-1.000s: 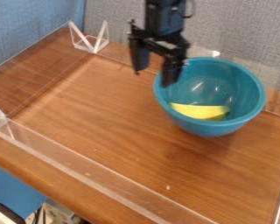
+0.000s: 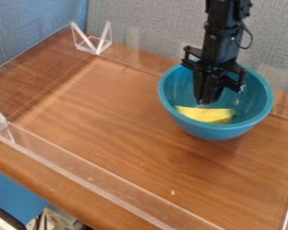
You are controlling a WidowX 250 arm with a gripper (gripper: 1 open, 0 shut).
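Observation:
A teal bowl (image 2: 211, 126) stands on the wooden table at the right, near the back. Inside it lies a yellow object (image 2: 204, 114), partly hidden by the gripper. The black gripper (image 2: 208, 97) reaches down into the bowl from above, over the yellow object, with its fingers close together and nothing visible between them. Whether it touches the yellow object cannot be told.
The wooden table (image 2: 98, 135) is clear across its left and middle. Clear plastic brackets (image 2: 90, 40) stand at the back left and at the left edge. A grey padded wall runs along the back.
The gripper has moved right from left of the bowl to inside it and lower, and its fingers have come together. The bowl and yellow object look about unmoved.

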